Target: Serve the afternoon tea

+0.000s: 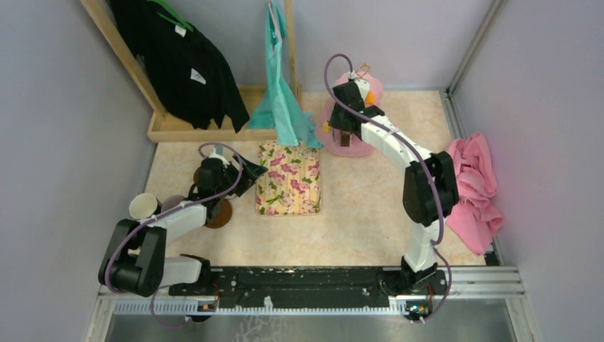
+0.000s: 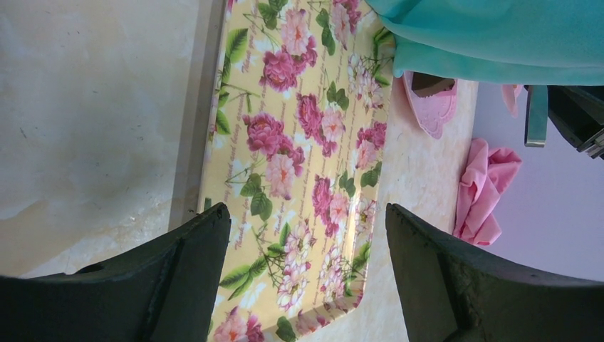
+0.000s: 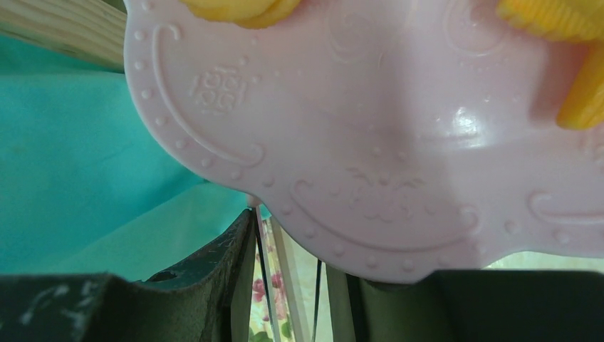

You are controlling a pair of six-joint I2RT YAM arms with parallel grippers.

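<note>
A floral tray [image 1: 288, 185] lies mid-table, close below my left gripper, which stands open with nothing between its fingers. My right gripper [image 1: 342, 117] is over the pink tiered stand [image 1: 349, 149] at the back right. In the right wrist view, a pink plate [image 3: 342, 142] with yellow pieces [image 3: 580, 85] fills most of the frame and partly hides the fingertips of that gripper; its fingers are apart, and thin metal tongs are held between them.
Cups [image 1: 142, 206] and a brown disc [image 1: 219, 217] stand at the left under and beside the left arm. A teal garment [image 1: 281, 114] hangs at the back by a black one [image 1: 178, 71]. Pink cloth [image 1: 474, 192] lies at the right. The front right table is clear.
</note>
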